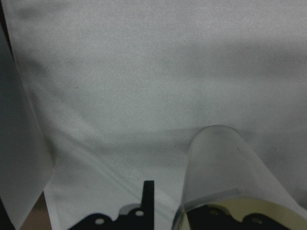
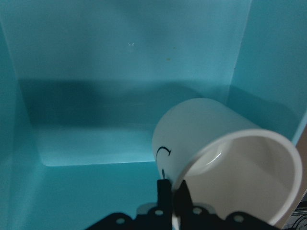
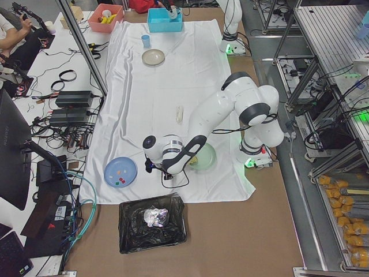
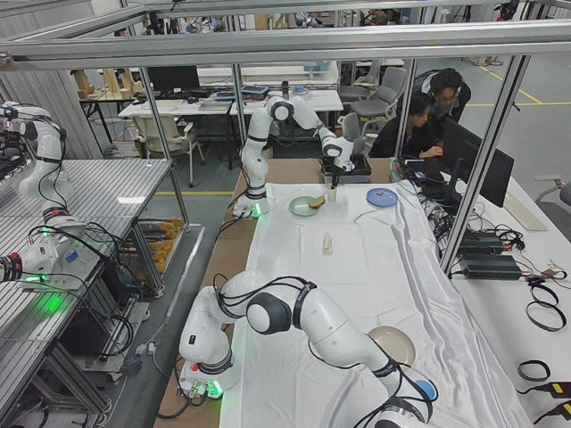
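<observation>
In the left wrist view a pale cup (image 1: 220, 163) lies on the white cloth (image 1: 110, 86). My left gripper is open around its near rim, one finger outside, the other at its opening. In the right wrist view my right gripper is shut on the rim of a white cup (image 2: 192, 129) with a black drawn mark, upright inside the blue bin (image 2: 76, 48). In the camera left view the green plate (image 3: 204, 163) with a yellow item sits beside the left gripper, partly hidden by the arm.
A blue plate (image 3: 118, 166), a beige plate (image 3: 153, 57) and a blue cup (image 3: 146, 41) are on the cloth. A black-lined tray (image 3: 138, 236) stands at the near edge, a red basket (image 3: 101, 24) at the far left. The cloth's middle is mostly clear.
</observation>
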